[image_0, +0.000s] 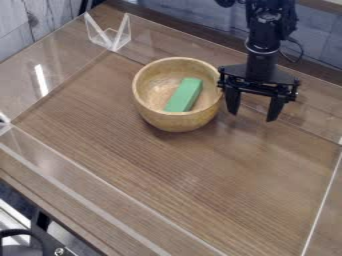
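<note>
A black robot arm comes down from the top right, its gripper (251, 102) low over the wooden table just right of a tan round bowl (158, 112); the gripper is open, its two dark fingers spread apart with nothing seen between them. Inside the bowl lies a green block (185, 95), tilted diagonally across the bowl.
A clear plastic V-shaped piece (110, 32) stands at the back left. The table (160, 185) is clear in the front. Dark cables or parts show at the bottom-left corner, off the table.
</note>
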